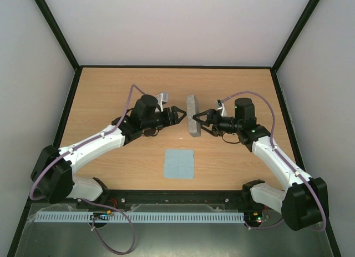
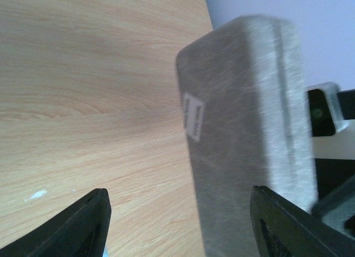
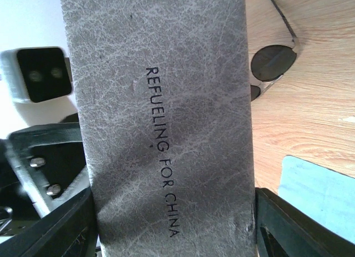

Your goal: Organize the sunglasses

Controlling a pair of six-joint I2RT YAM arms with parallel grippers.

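A grey glasses case [image 1: 193, 114], printed "REFUELING FOR CHINA", is upright in the middle, held by my shut right gripper. My left gripper stands part open just left of the case [image 2: 222, 146], nothing between its fingers. In the right wrist view, dark sunglasses [image 3: 273, 63] lie on the table beyond the case, partly hidden by it. A light blue cloth [image 1: 178, 164] lies flat at the near middle of the table.
The wooden table [image 1: 100, 90] is clear at the back and on both sides. Frame walls border it at the back, left and right.
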